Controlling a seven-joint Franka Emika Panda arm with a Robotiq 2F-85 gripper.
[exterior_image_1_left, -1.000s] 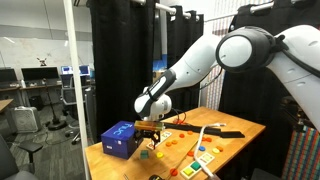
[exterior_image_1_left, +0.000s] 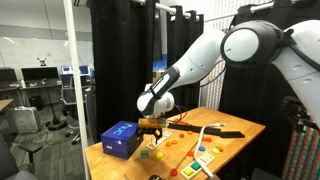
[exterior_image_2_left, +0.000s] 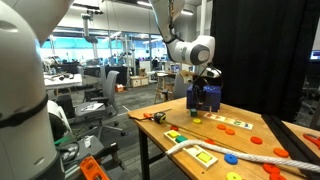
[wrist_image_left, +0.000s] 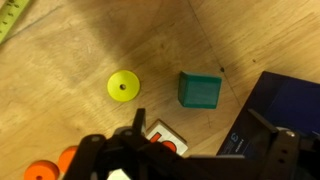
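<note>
Over the table hangs my gripper (exterior_image_1_left: 150, 127), near the blue box (exterior_image_1_left: 119, 140). In the wrist view its two dark fingers stand wide apart at the lower edge, so the gripper is open, with no object held between them. A small green cube (wrist_image_left: 199, 90) rests on the wood, ahead of the gap between the fingers and apart from them. The same green cube (exterior_image_1_left: 144, 155) shows below the gripper in exterior view 1. To the cube's left in the wrist view lies a yellow disc (wrist_image_left: 123, 86).
Close to the right finger is the box's dark corner (wrist_image_left: 285, 105). Orange discs (wrist_image_left: 41, 171) and a white piece with a red marking (wrist_image_left: 166, 137) lie near the left finger. Bare wood surrounds the cube's far side. A pale rope (exterior_image_2_left: 245, 154) crosses the table elsewhere.
The arm and gripper have shifted slightly over the same part of the table. The box, cube and discs look unmoved.
</note>
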